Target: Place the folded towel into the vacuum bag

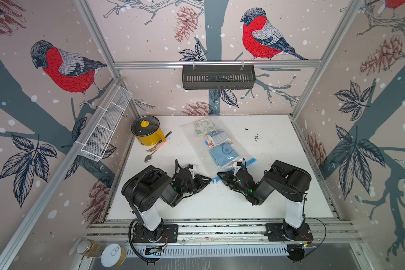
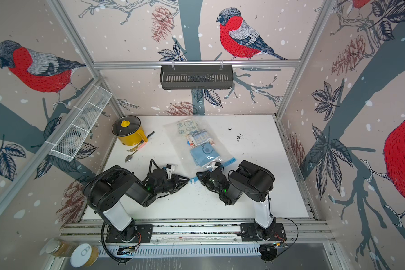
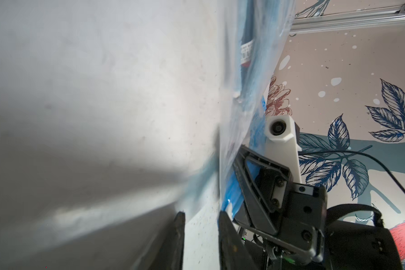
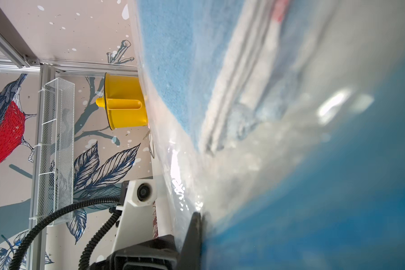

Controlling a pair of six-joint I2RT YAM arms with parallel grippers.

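The clear vacuum bag (image 1: 238, 143), edged with a blue strip, lies slanting across the table, its blue-edged mouth towards me. Through its film shows the folded blue towel (image 1: 223, 154), inside and close to the mouth; the right wrist view has the towel (image 4: 168, 54) very near. My right gripper (image 1: 220, 174) is at the mouth, shut on the bag's edge, with film gathered at its fingertip (image 4: 194, 225). Just to the left, low over the table, my left gripper stands open, nothing held between its fingers; a loose end of the blue strip (image 1: 215, 180) is near them.
Farther back in the bag are a white-and-blue packet (image 1: 217, 138) and a patterned cloth (image 1: 205, 127). A yellow pot (image 1: 149, 135) with a spoon (image 1: 148, 158) beside it occupies the back left. Table space (image 1: 279, 144) on the right is free.
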